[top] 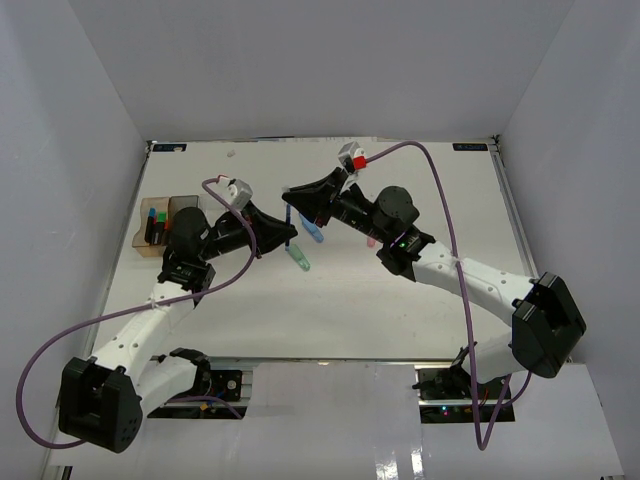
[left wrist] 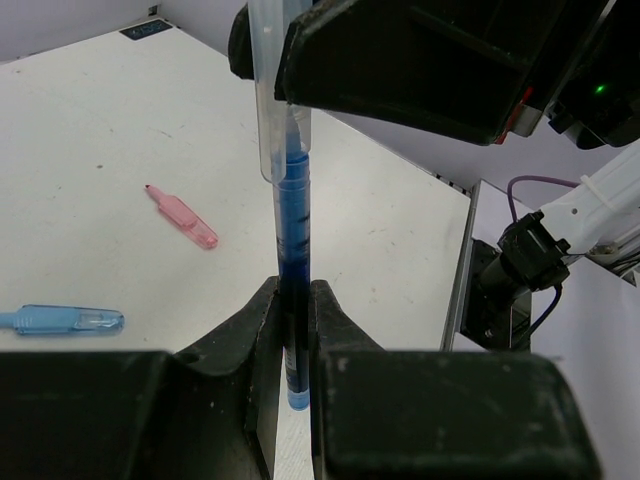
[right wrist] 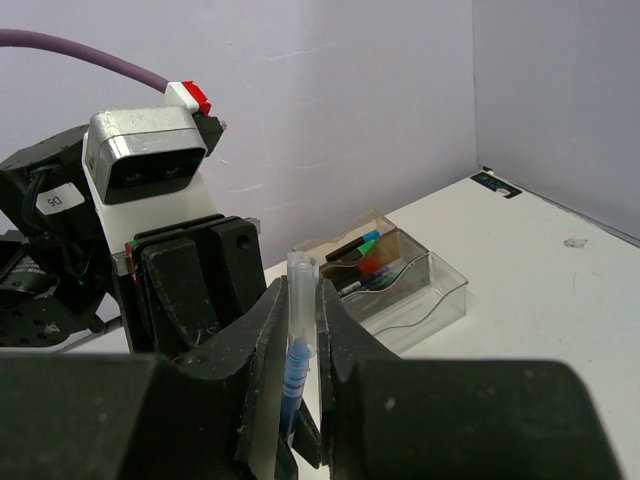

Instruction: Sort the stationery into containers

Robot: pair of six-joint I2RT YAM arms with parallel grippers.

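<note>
Both grippers meet in mid-air above the table. My left gripper is shut on an upright blue pen (left wrist: pixel 294 220). My right gripper is shut on the clear cap (right wrist: pixel 302 290) at that pen's top end, above the left one. On the table lie a pink marker (left wrist: pixel 182 215), a blue marker (left wrist: pixel 62 319) and a green marker (top: pixel 298 257).
At the left of the table stands a clear container (right wrist: pixel 440 300) with compartments, some holding dark and coloured pens. The front and right of the table (top: pixel 350 310) are mostly clear.
</note>
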